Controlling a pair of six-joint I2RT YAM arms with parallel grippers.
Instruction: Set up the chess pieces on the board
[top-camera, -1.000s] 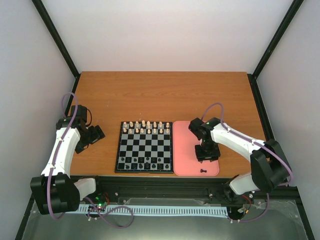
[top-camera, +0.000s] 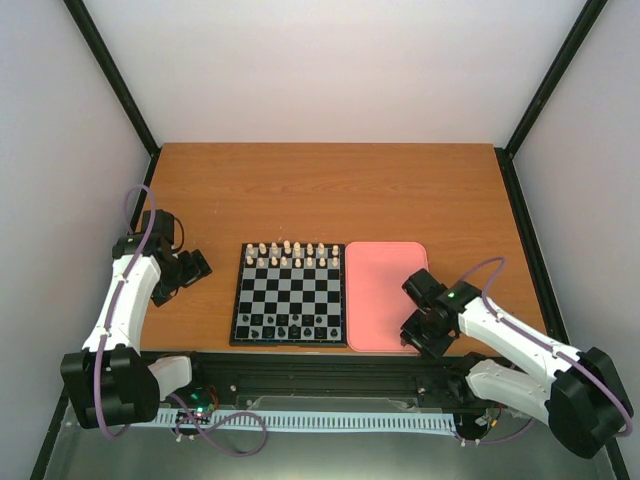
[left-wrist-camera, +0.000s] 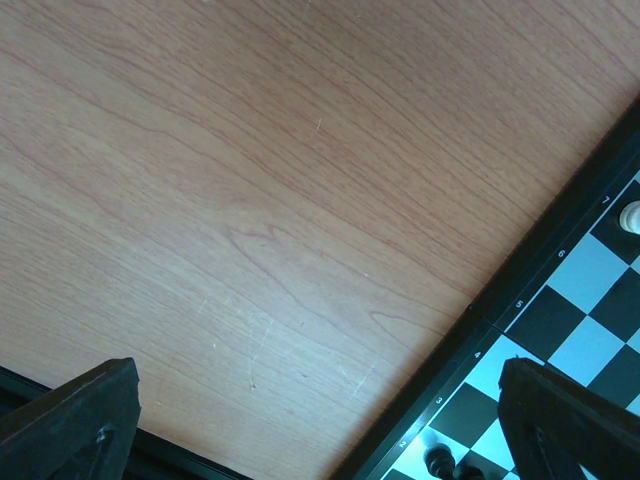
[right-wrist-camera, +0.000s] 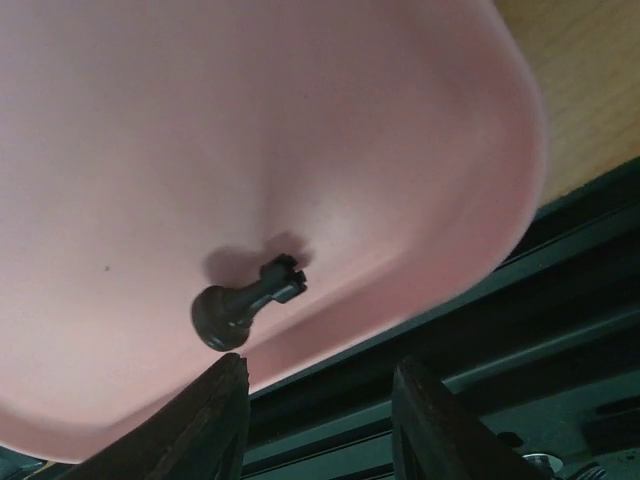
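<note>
The chessboard (top-camera: 288, 295) carries white pieces in rows at its back and black pieces along its front. In the right wrist view a black rook (right-wrist-camera: 235, 305) lies on its side near the rim of the pink tray (top-camera: 385, 285). My right gripper is over that tray corner, just short of the rook, fingers apart with nothing between them. My left gripper stands open over bare wood left of the board, whose edge and a few pieces show in the left wrist view.
The wooden table (top-camera: 320, 190) is clear behind the board and tray. A dark frame rail (top-camera: 290, 365) runs along the front edge, just beyond the tray's rim.
My right arm has moved toward the front and right, down to the tray's near corner, now covering the rook in the top view. The left arm is unmoved.
</note>
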